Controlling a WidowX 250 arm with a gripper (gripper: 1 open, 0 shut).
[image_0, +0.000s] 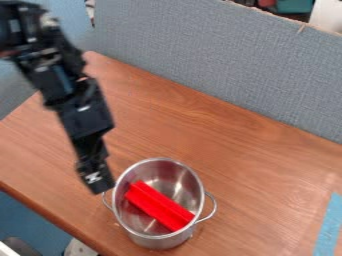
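Note:
A steel pot with two side handles stands near the front middle of the wooden table, a red bar-shaped object lying inside it. My black gripper is at the left, just outside the pot's upper-left rim and above the table, pointing down. It is open, with nothing seen between its fingers.
A grey padded wall runs along the back. A light blue strip lies at the right edge. The right and back of the table are clear.

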